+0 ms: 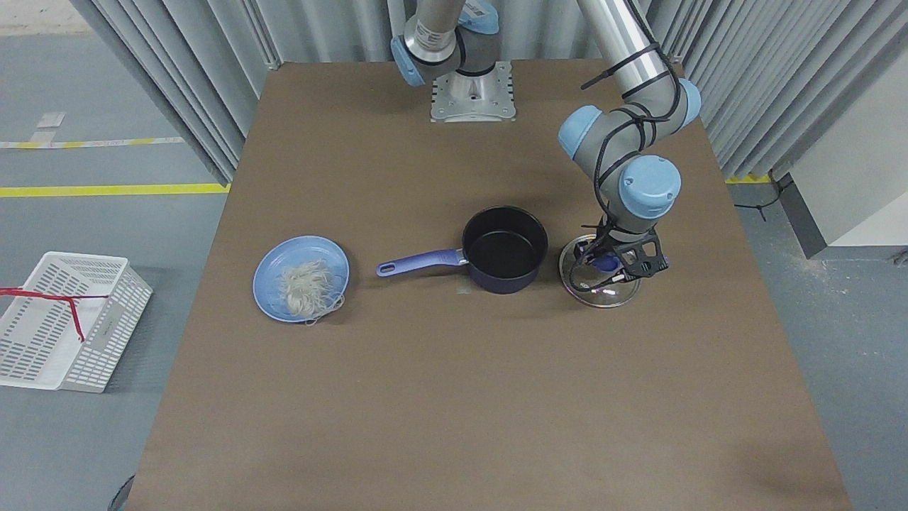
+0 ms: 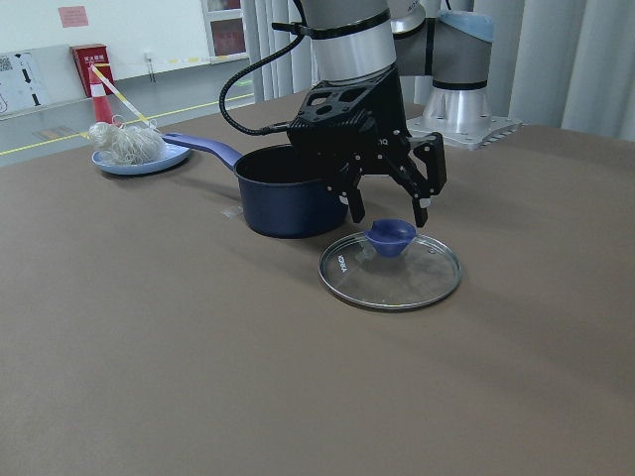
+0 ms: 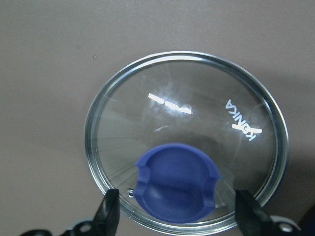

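Observation:
A glass lid with a blue knob lies flat on the table, right of a dark saucepan with a blue handle. My gripper is open just above the lid, its fingertips on either side of the knob with space between in the wrist view; it holds nothing. A blue plate with white noodle-like strands sits to the left of the pan.
The base of my arm stands at the back of the table. The front of the table is clear. A white basket is on the floor to the left.

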